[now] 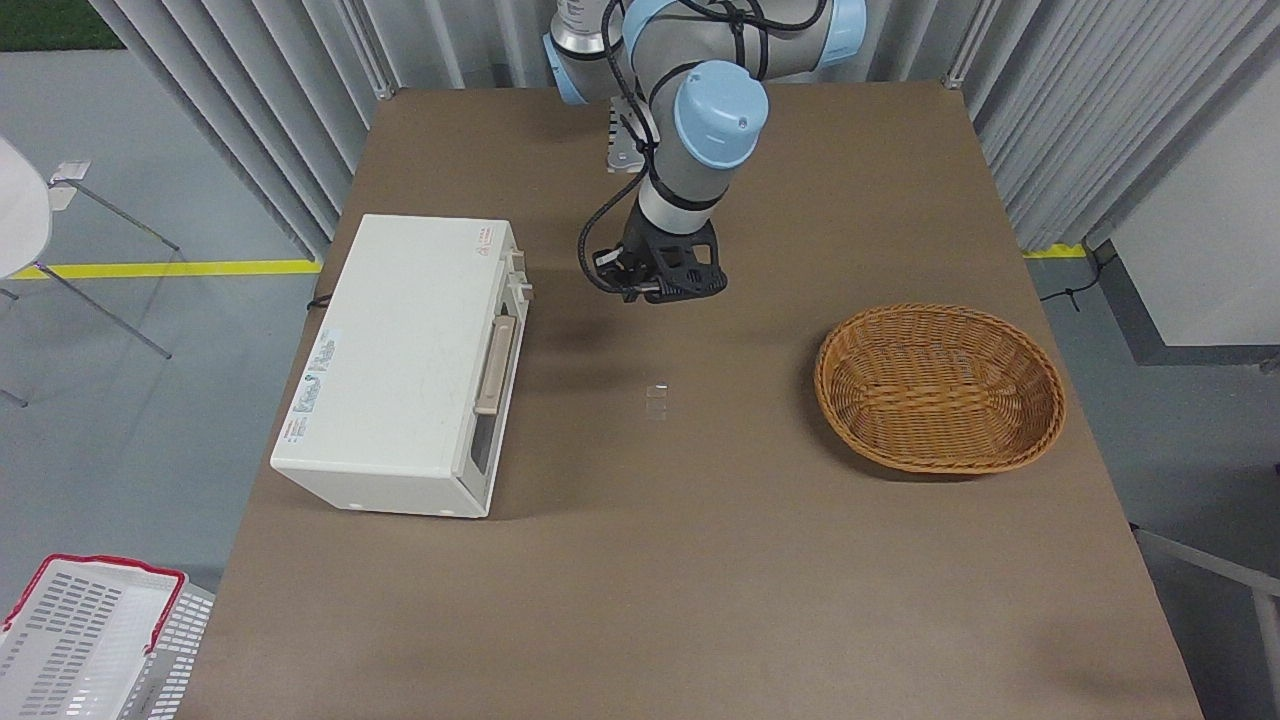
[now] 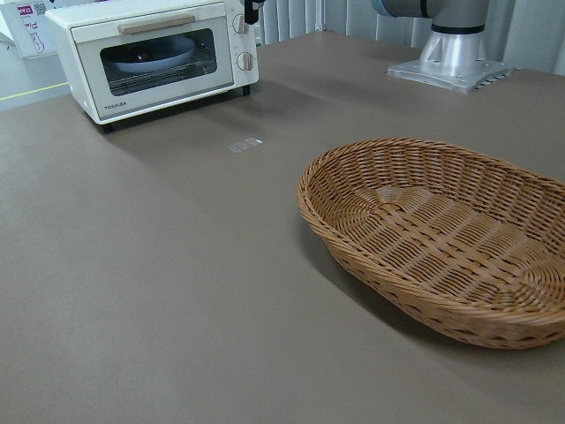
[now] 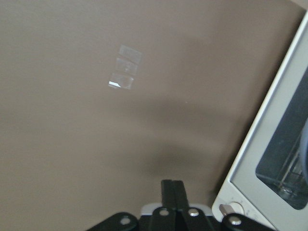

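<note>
A white toaster oven (image 1: 384,348) stands on the left of the table with its glass door (image 2: 132,79) shut; through the glass a blue bowl (image 2: 163,55) shows with something dark in it. My gripper is above the table, to the right of and behind the oven in the front view, its fingers together with nothing visible between them. The left view catches only a small black part of it at the top edge.
An oval wicker basket (image 1: 939,384) sits on the right of the table. Small clear patches (image 3: 125,67) lie on the tabletop beside the oven. The table's middle and front are clear.
</note>
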